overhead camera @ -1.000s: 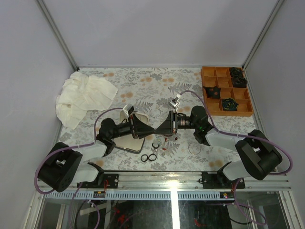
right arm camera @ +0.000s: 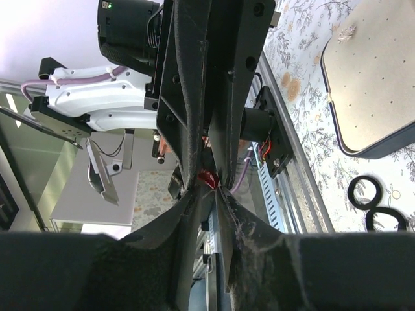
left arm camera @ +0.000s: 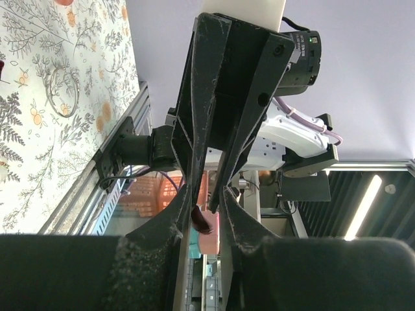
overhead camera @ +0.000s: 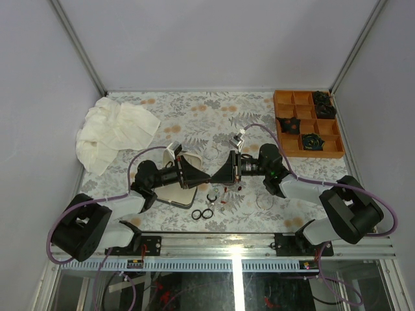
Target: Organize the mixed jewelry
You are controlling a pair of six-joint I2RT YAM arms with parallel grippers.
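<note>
Both grippers meet tip to tip above the table. In the left wrist view my left gripper is shut on a small dark red piece of jewelry (left arm camera: pixel 201 222). The same red piece (right arm camera: pixel 209 179) shows in the right wrist view, at the tips of the facing fingers. Around it stands my right gripper, part open with a narrow gap between its fingers; whether they touch the piece is unclear. Below, in the top view, lie two black rings (overhead camera: pixel 196 214) and a few small red pieces (overhead camera: pixel 225 196). At the back right is the orange-brown compartment box (overhead camera: pixel 285 98) with black items in several cells.
Under the left arm lies a beige tray (overhead camera: pixel 175 197). A crumpled white cloth (overhead camera: pixel 113 133) covers the back left. Two clear rings rest on the floral cloth. The middle back of the table is mostly free.
</note>
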